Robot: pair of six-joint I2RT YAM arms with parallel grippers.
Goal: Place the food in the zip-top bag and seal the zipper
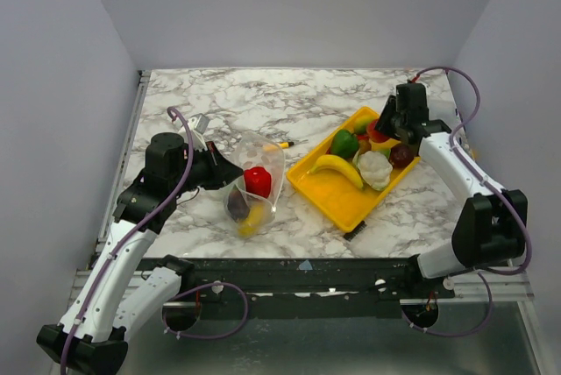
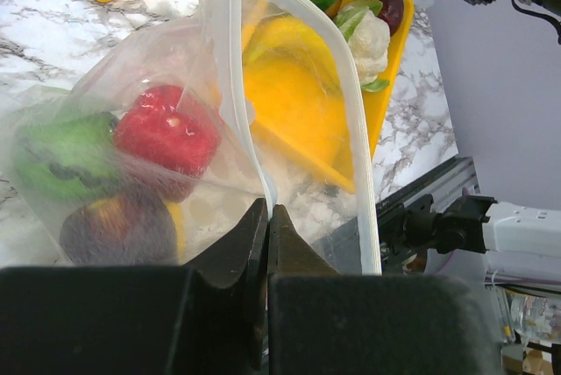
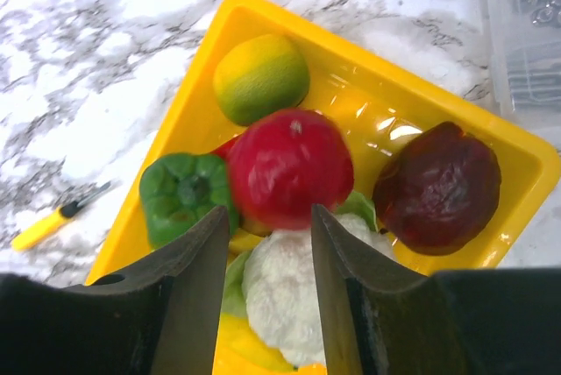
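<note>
The clear zip top bag (image 1: 273, 158) stands with its mouth spread. My left gripper is shut on its rim. Inside are a red pepper (image 2: 168, 130), a green item (image 2: 61, 156) and a dark round fruit (image 2: 118, 228). Over the far right of the yellow tray (image 1: 326, 204) is my right gripper, its fingers apart. A blurred red round fruit lies just beyond those fingertips, wider than the gap; in the left wrist view it appears above the other food. The tray also holds a banana (image 1: 337, 167), cauliflower (image 1: 374, 170) and green pepper (image 1: 344, 145).
A yellow-handled screwdriver (image 1: 279, 145) lies behind the bag. A clear container (image 3: 530, 33) stands beyond the tray's far right corner. Bare marble tabletop (image 1: 254, 99) stretches across the back. A small black object (image 1: 355, 231) sits at the tray's front corner.
</note>
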